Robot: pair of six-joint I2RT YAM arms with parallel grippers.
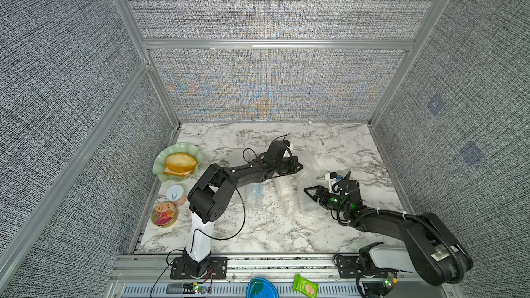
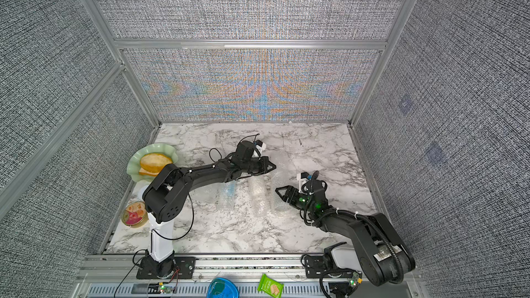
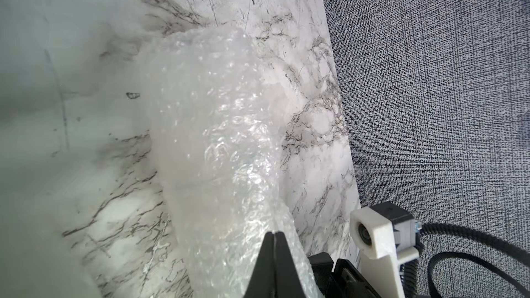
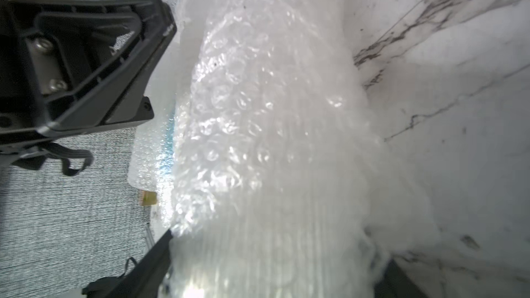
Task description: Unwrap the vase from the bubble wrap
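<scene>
Clear bubble wrap (image 3: 215, 132) lies as a long, rumpled strip on the marble table, filling much of both wrist views. The vase cannot be told apart under the layers. My left gripper (image 1: 302, 167) is at the strip's far part, its fingers (image 3: 275, 270) pressed together with nothing distinct between them. Nearer the front, my right gripper (image 1: 305, 189) is shut on the wrap (image 4: 270, 149), which bulges up between and over its fingers and hides their tips. A bluish patch (image 4: 166, 143) shows through plastic to the left of the main strip.
At the table's left stand a green scalloped bowl (image 1: 160, 166) holding bread (image 1: 181, 162), a pale tin (image 1: 175, 192) and a round labelled tin (image 1: 164, 214). The back right of the table is clear. A blue bowl (image 1: 262, 288) and green packet (image 1: 305, 285) lie beyond the front edge.
</scene>
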